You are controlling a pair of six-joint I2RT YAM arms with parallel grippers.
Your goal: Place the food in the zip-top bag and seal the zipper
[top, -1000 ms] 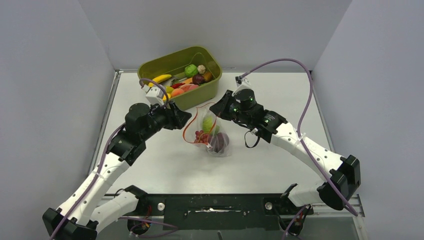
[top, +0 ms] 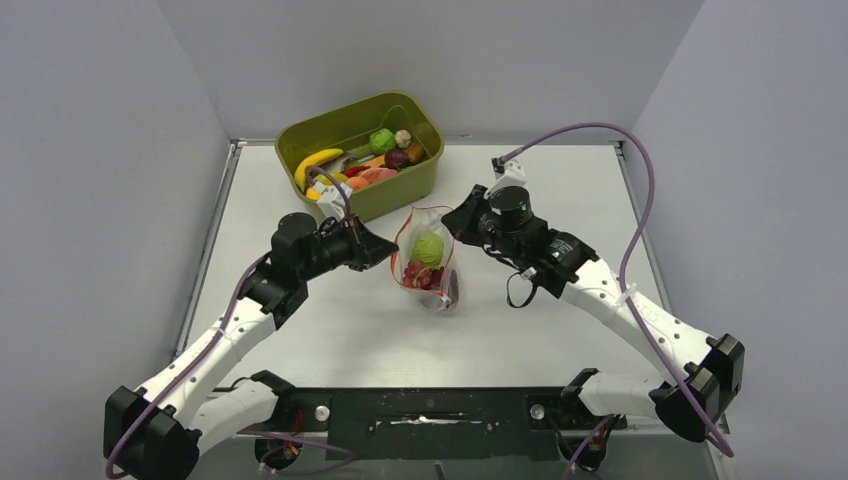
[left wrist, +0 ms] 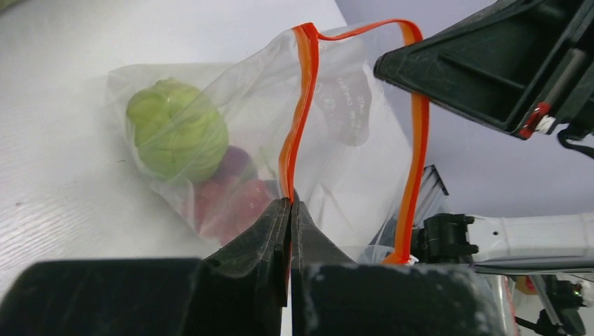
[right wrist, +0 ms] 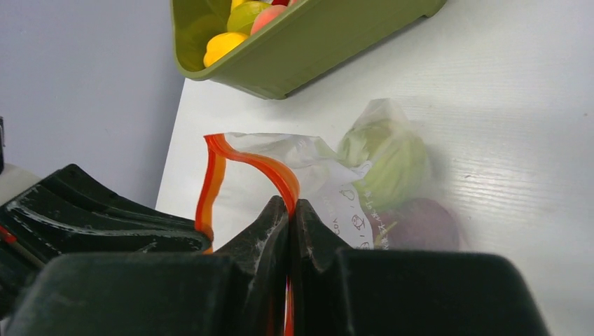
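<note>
The clear zip bag point(top: 430, 290) with orange zipper edges stands between my grippers, holding a green cabbage point(left wrist: 175, 129), red grapes point(top: 420, 276) and a dark purple item point(right wrist: 420, 227). My left gripper point(top: 393, 250) is shut on the zipper edge; in the left wrist view its fingertips point(left wrist: 280, 217) meet on the orange strip. My right gripper point(top: 450, 225) is shut on the opposite zipper edge, the orange strip running between its fingers in the right wrist view. The bag's mouth gapes open between them.
A green bin point(top: 360, 104) of assorted produce stands at the back left, just behind the bag and my left arm. The white table point(top: 530, 340) is clear to the front and right.
My left gripper has moved down and right to the bag's zipper edge. My right gripper has moved slightly right, and the bag's mouth has shifted right with them.
</note>
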